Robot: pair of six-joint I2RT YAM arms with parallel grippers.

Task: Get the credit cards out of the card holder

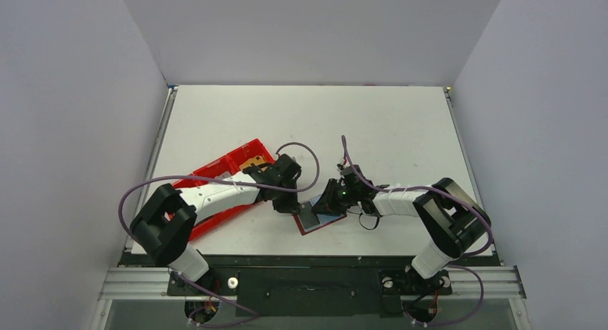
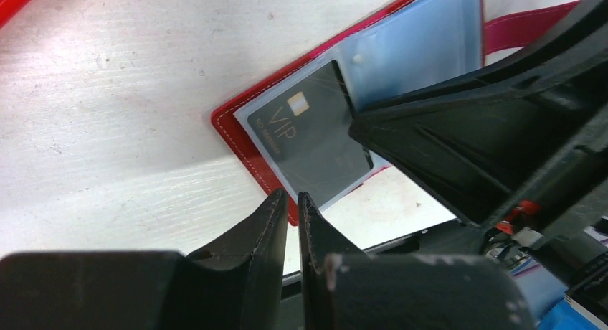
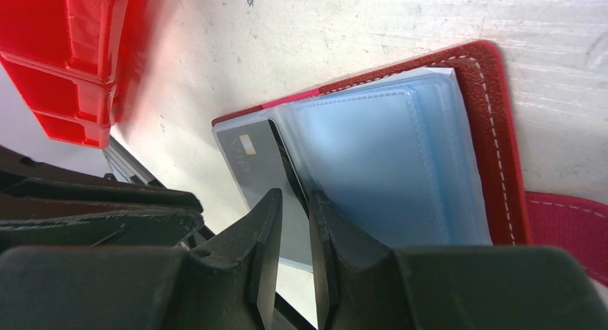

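The red card holder (image 1: 311, 230) lies open and tilted on the table, with clear bluish sleeves (image 3: 387, 143) over it. A dark grey VIP card lies at its left end; in the right wrist view a dark slit runs along the card's inner edge. My right gripper is shut with its tips at that slit, nothing visible between them. The left gripper is also shut and empty, near the holder's left end by the card's lower corner. Whether its tips touch the holder, I cannot tell.
A red compartment tray (image 1: 233, 160) stands to the left, partly under my left arm; it has tan items (image 1: 252, 162) in one section. A red strap (image 3: 566, 229) extends from the holder. The table behind is clear.
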